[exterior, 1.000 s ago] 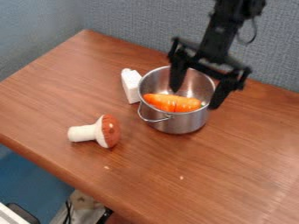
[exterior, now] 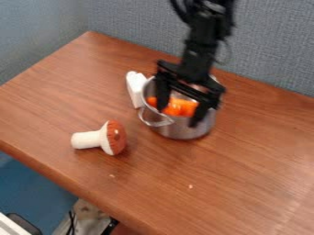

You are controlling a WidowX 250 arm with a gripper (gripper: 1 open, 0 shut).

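Observation:
My black gripper point(exterior: 185, 98) reaches down into a steel pot point(exterior: 185, 128) near the table's middle, its fingers open over an orange carrot inside. The arm hides much of the pot's right part; whether the fingers touch the carrot is unclear.
A white object point(exterior: 135, 89) stands just left of the pot. A toy mushroom point(exterior: 94, 139) with a red cap lies to the front left. The wooden table point(exterior: 245, 184) is clear at right and front; a grey partition runs along the back.
The gripper has moved left and down from above the pot's right side into the pot, over the carrot. The pot has shifted slightly left; the toy mushroom has not visibly moved.

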